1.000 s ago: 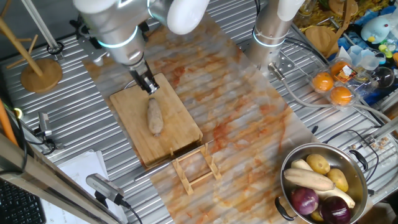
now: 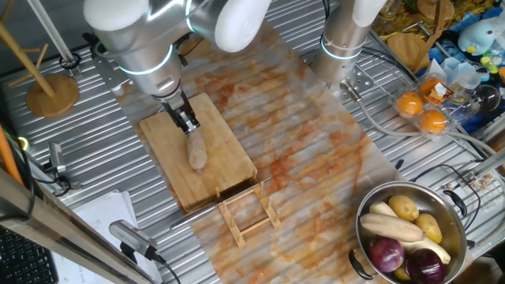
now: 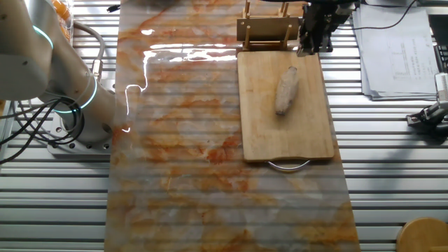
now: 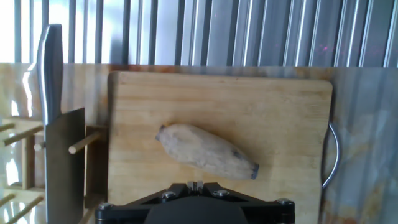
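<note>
A pale, elongated root vegetable (image 4: 205, 151) with dark ends lies on the wooden cutting board (image 4: 280, 99). In exterior view 1 my gripper (image 2: 188, 125) hangs over the board by the upper end of the root (image 2: 196, 152). The wrist view has the gripper at the bottom edge, its fingertips together and nothing visible between them. From exterior view 2 the gripper (image 3: 306, 49) appears near the board's rack-side corner, and the root (image 3: 286, 91) lies clear of it. A knife (image 4: 51, 78) stands in the wooden rack (image 4: 28, 155) beside the board.
A metal pot (image 2: 366, 237) at the lower right holds potatoes, purple onions and pale roots. Oranges (image 2: 409, 103) in clear packaging lie near the right edge. Papers (image 3: 399, 52) lie beyond the board. The marbled mat (image 3: 175, 133) has wide free room.
My gripper has shifted a little left and down in exterior view 1, over the root's upper end. The root, board and rack have stayed where they were.
</note>
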